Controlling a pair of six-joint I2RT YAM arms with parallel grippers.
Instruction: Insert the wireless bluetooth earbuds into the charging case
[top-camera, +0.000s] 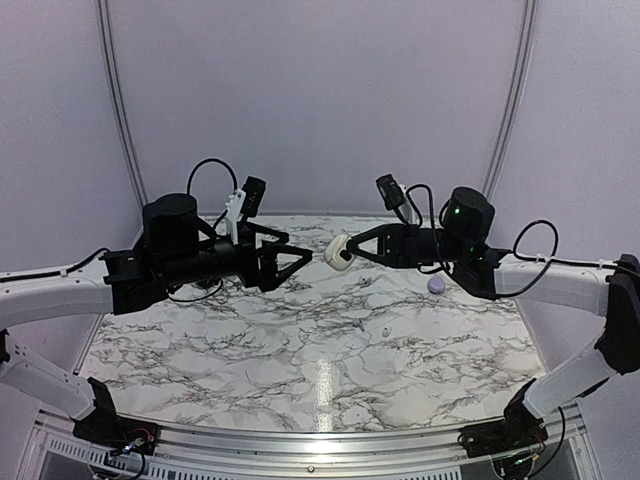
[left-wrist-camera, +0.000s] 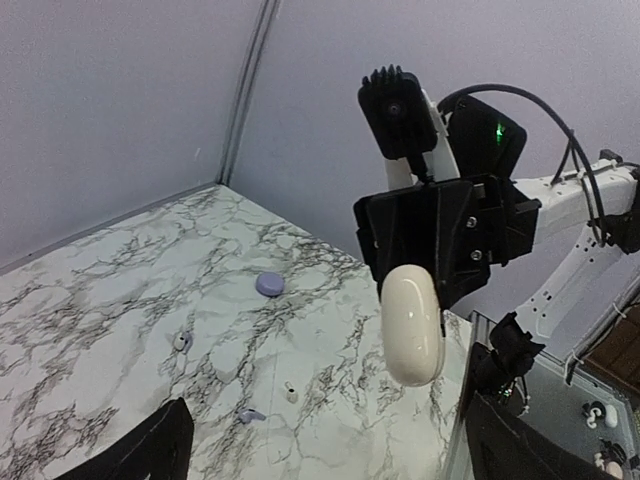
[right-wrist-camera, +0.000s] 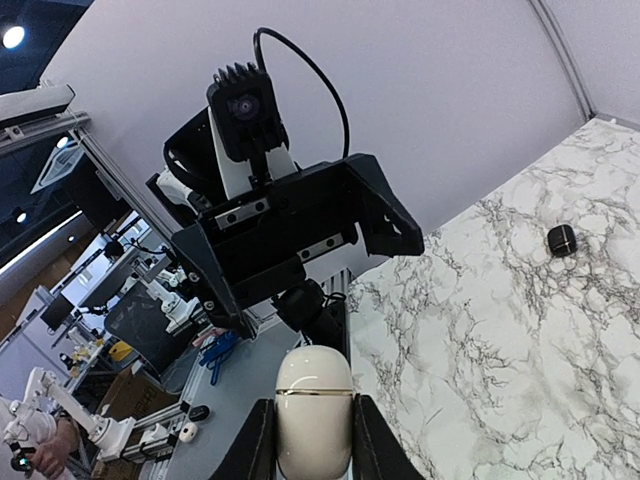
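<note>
A glossy white charging case (right-wrist-camera: 314, 425) is held off the table, with my right gripper (top-camera: 352, 247) shut on it. Its lid looks closed, with a thin seam running across in the right wrist view. To the left of the case, my left gripper (top-camera: 298, 247) hangs apart from it, open and empty. In the left wrist view its dark fingers (left-wrist-camera: 150, 445) stand wide, and the case (left-wrist-camera: 411, 325) shows beyond them. Any earbuds inside the case are hidden.
Small loose pieces, perhaps earbuds (left-wrist-camera: 182, 341), lie on the marbled table. A round purple case (top-camera: 437, 285) sits at the right, and a black case (right-wrist-camera: 562, 240) appears in the right wrist view. The table's front is clear.
</note>
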